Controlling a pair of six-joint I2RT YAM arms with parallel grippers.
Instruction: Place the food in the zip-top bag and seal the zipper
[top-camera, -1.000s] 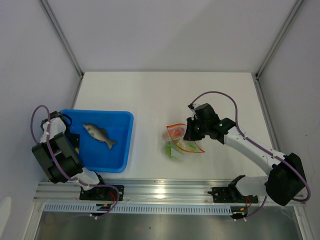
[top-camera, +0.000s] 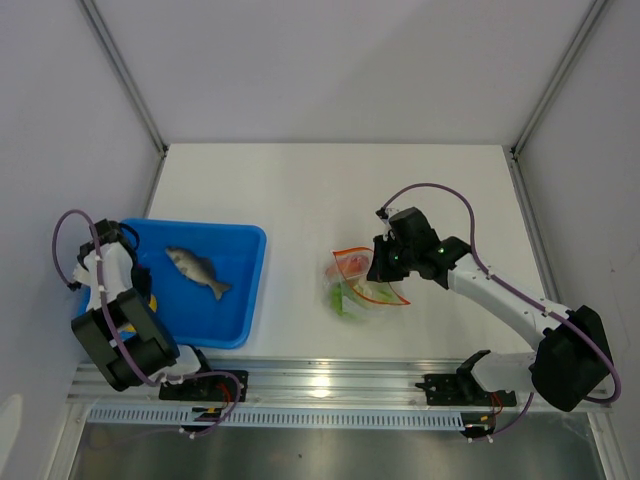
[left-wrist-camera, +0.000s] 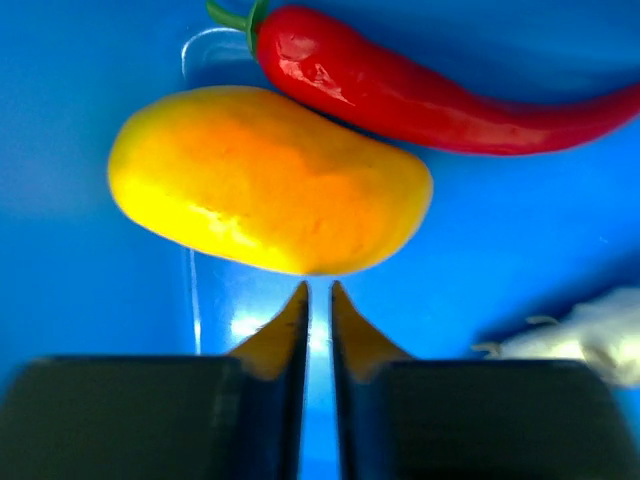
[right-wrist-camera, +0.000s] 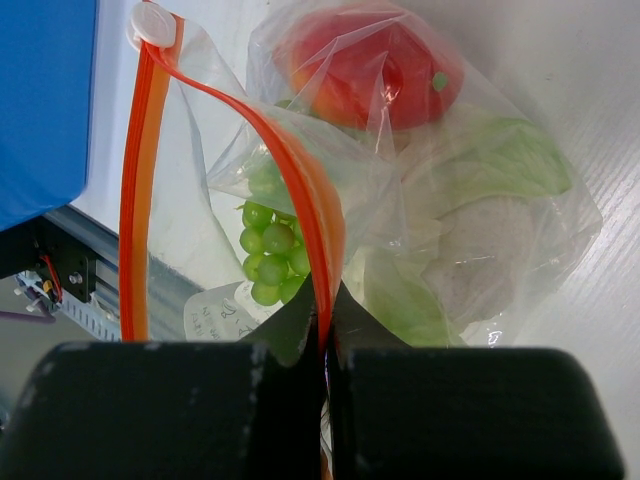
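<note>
The clear zip bag (right-wrist-camera: 500, 110) lies on the table with its orange-edged mouth spread apart. A red tomato-like food (right-wrist-camera: 370, 70), green grapes (right-wrist-camera: 268, 248) and leafy and pale food show inside. My right gripper is shut on the bag's orange zip edge; the white slider (right-wrist-camera: 155, 22) sits at the strip's corner. Over the blue tray (top-camera: 250, 290), my left gripper is shut with nothing between its tips, just beside a yellow mango (left-wrist-camera: 270, 180). A red chili pepper (left-wrist-camera: 430, 105) rests against the mango in the left wrist view.
A grey fish (top-camera: 198, 270) lies in the tray's middle, its tail (left-wrist-camera: 590, 335) likely the blurred pale shape in the left wrist view. White table (top-camera: 320, 190) is bare behind the bag, and between tray and bag.
The left arm has shifted toward the front of the tray, and yellow now shows beside it in the top view. The right arm and bag have stayed still.
</note>
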